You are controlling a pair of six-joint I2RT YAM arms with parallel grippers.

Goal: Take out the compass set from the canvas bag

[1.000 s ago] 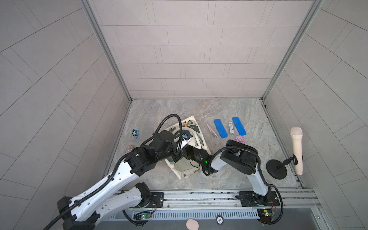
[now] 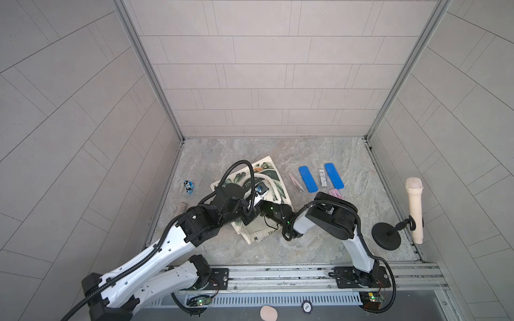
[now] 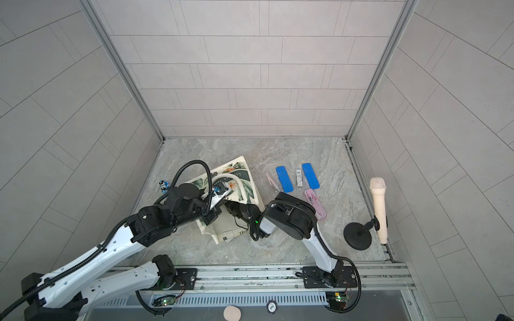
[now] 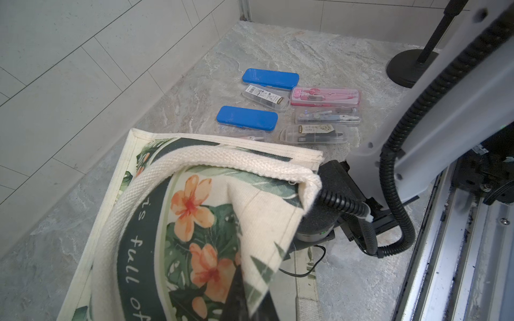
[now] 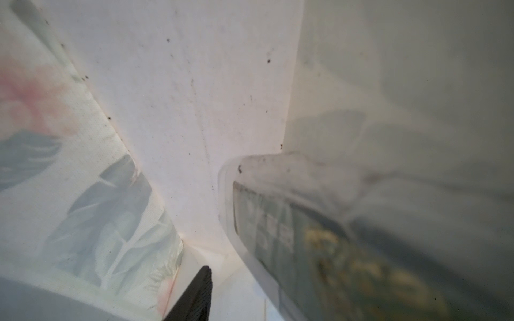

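Observation:
The cream canvas bag (image 2: 270,167) with leaf and flower print lies mid-table under both arms. My left gripper is shut at its raised fabric (image 4: 251,208), mostly hidden by it; whether it pinches cloth is unclear. My right gripper reaches inside the bag; one dark finger (image 5: 195,297) shows in the right wrist view, its opening unclear. Beside it a clear plastic case (image 5: 267,224) with a green and yellow insert, blurred, lies along the bag's inner wall.
Several pencil-type cases, including blue (image 4: 246,117), clear and pink (image 4: 325,96), lie right of the bag. A black stand (image 2: 385,235) is at the right edge, a small blue figure (image 2: 188,186) at left. The back table is clear.
Since a second ago the right gripper has shifted slightly left and up in the top left view, and the bag's top edge has moved up. The left arm is nearly still.

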